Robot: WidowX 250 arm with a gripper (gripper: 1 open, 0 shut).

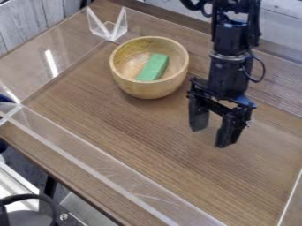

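Observation:
The black robot arm reaches down from the top right, and its gripper (217,124) hangs low over the wooden table (141,168), right of the middle. The gripper is open, with no object visible between its fingers. To its upper left sits a tan bowl (130,84) holding a green block (151,67), apart from the gripper.
A clear plastic container (109,26) stands at the back left. Black equipment (26,212) is at the bottom-left corner. The front and middle of the table are bare, as is the right side below the gripper.

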